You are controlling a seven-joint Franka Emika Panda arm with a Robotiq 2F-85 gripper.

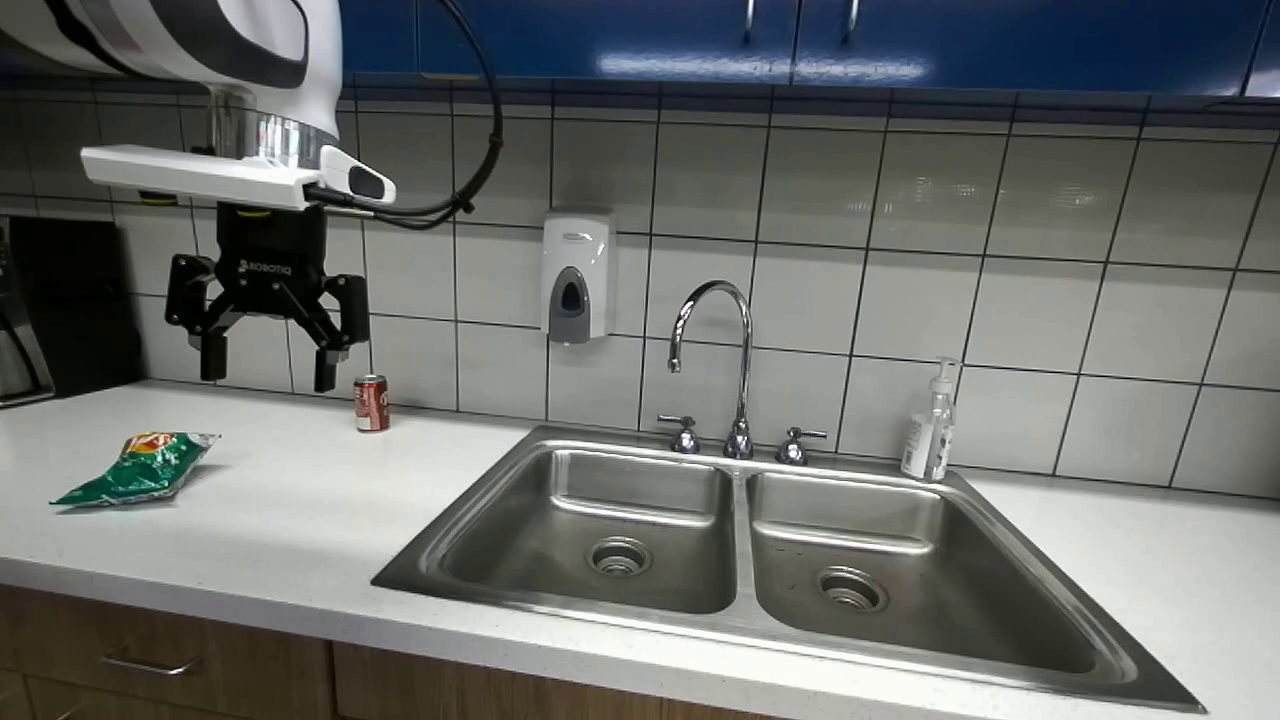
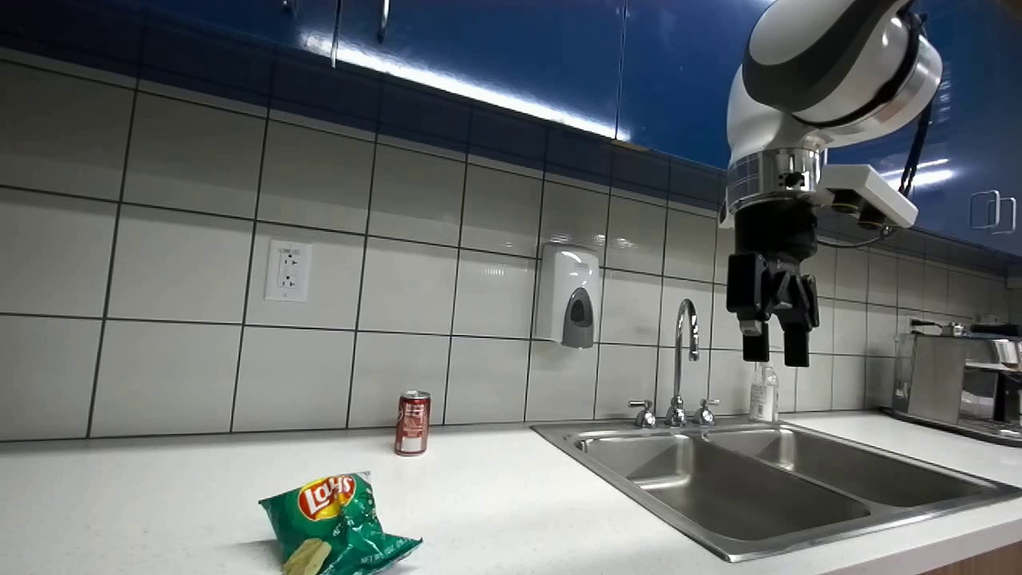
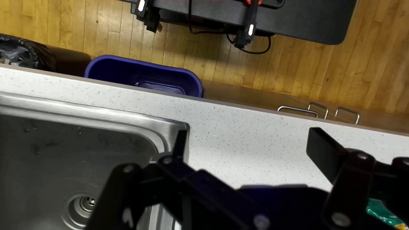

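My gripper point(image 1: 269, 370) hangs high above the counter, open, with nothing between its fingers. A green Lay's chip bag point(image 1: 140, 469) lies on the counter, below and left of the gripper in exterior view 1. Near the tiled wall a small red soda can point(image 1: 371, 403) stands upright. Exterior view 2 shows the bag point(image 2: 337, 522) in front of the can point(image 2: 413, 422), both well left of the gripper point(image 2: 776, 353). In the wrist view the open fingers straddle bare counter, and part of the green bag point(image 3: 383, 213) peeks out at lower right, mostly hidden by the gripper.
A double steel sink point(image 1: 741, 600) with a tall faucet point(image 1: 740, 372) is set into the counter. A soap bottle point(image 1: 932, 432) stands behind it, and a dispenser point(image 1: 578, 278) hangs on the wall. Counter between bag and sink is clear but for the can. Blue cabinets point(image 1: 624, 36) hang overhead.
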